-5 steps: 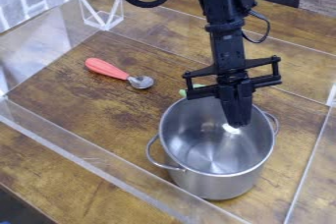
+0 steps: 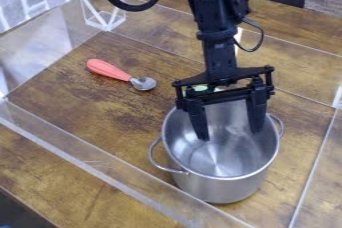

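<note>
My gripper [image 2: 230, 118] is open, its two black fingers spread and pointing down over the mouth of a steel pot [image 2: 218, 172], their tips at or just inside the rim. Nothing shows between the fingers. The pot stands upright at the lower right, with a loop handle on each side. A small green and white object is partly hidden behind the gripper, near the back of the pot; what it is I cannot tell.
A spoon with a red handle [image 2: 111, 70] lies on the wooden table [image 2: 74, 147] left of the pot. A white wire object [image 2: 103, 12] stands at the back left. Clear strips border the front and right. The table's left is mostly free.
Since a second ago the gripper has moved a little left and its fingers have spread open over the pot. The pot and spoon have stayed in place.
</note>
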